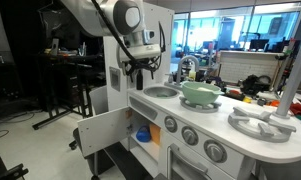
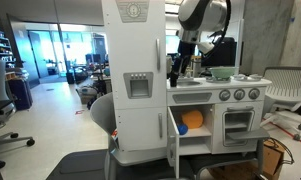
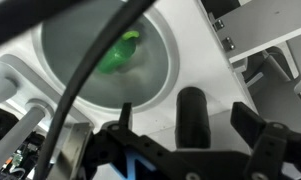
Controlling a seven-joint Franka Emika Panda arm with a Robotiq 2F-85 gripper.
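Observation:
My gripper is open, its fingers spread on either side of a black cylindrical object [image 3: 193, 112] in the wrist view. No contact with either finger shows. In exterior view 1 that dark object [image 1: 139, 82] stands at the counter's left end, beside the white fridge panel. There the gripper [image 1: 145, 62] hangs close above it. The round grey sink [image 3: 65, 78] lies alongside, with a green item [image 3: 118, 54] inside it.
A green pot [image 1: 200, 94] sits on the counter right of the sink. The lower cabinet door [image 1: 105, 133] stands open, with an orange item [image 2: 194, 119] and a blue item [image 1: 143, 135] inside. A faucet [image 1: 188, 70] rises behind the sink.

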